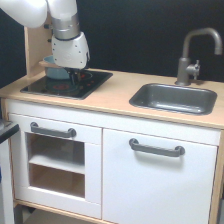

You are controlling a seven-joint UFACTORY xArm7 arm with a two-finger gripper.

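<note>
The white robot arm reaches down from the top left, its gripper low over the black stovetop in the camera view. Behind it, a teal pot stands at the back left of the stove, partly covered by the arm. The dark fingers are small against the dark stovetop, so whether they are open or shut is unclear.
A steel sink with a faucet is on the right. Wooden counter lies clear between stove and sink. Below are white cabinet doors and an open compartment.
</note>
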